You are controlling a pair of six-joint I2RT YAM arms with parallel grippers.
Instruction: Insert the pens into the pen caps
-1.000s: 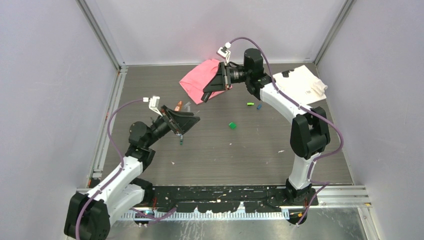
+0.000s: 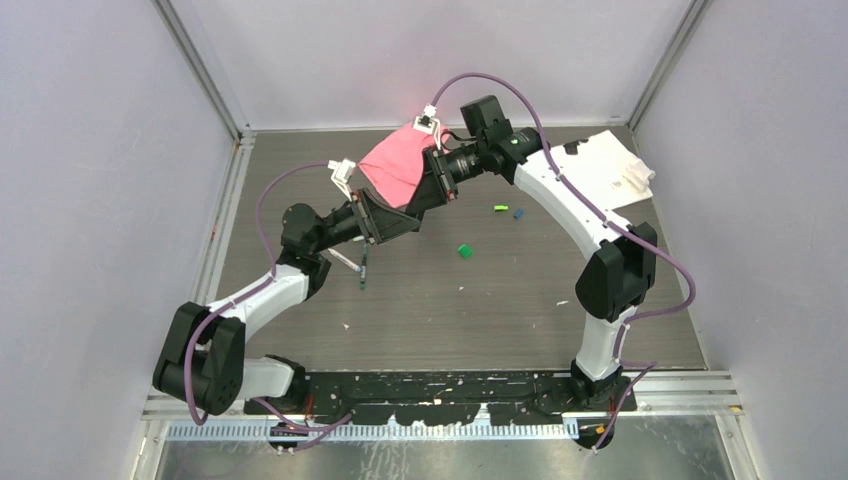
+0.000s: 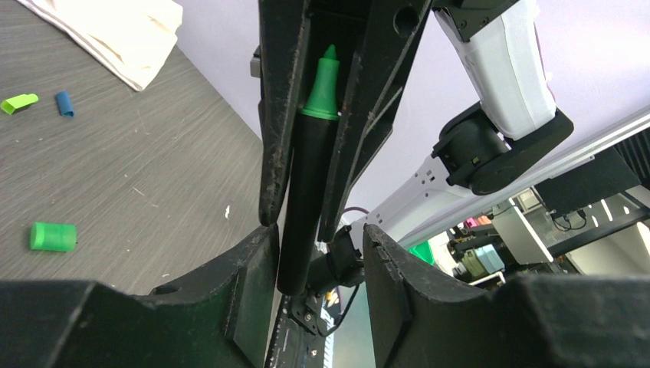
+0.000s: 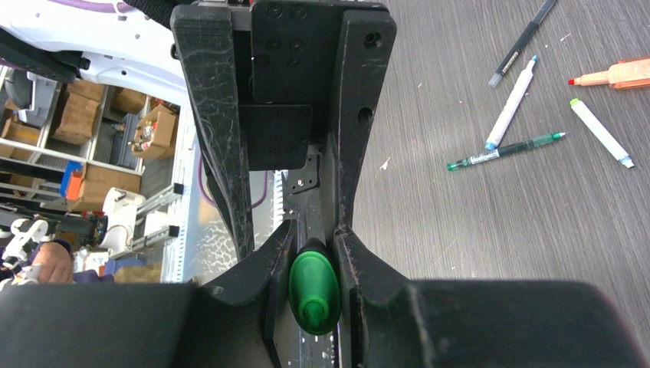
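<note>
A black pen with a green tip is held upright in my right gripper, whose fingers are shut on it; the right wrist view shows its green end (image 4: pixel 314 295) end-on. My left gripper has its fingers part open around the pen's lower black part, close beneath the right gripper's fingertips. Whether they touch it is unclear. Loose caps lie on the table: a green one (image 3: pixel 53 236), a lime one (image 3: pixel 19 103) and a blue one (image 3: pixel 65 104). Several pens lie at the table's left, among them a green one (image 4: pixel 506 152).
A pink cloth (image 2: pixel 390 165) lies at the back middle, under the grippers. A white cloth (image 2: pixel 600 170) lies at the back right. The table's front and middle right (image 2: pixel 510 310) are mostly clear.
My left gripper has moved up and right to meet the right one, which has swung slightly toward the front and right-to-middle with the pen. The two now nearly touch.
</note>
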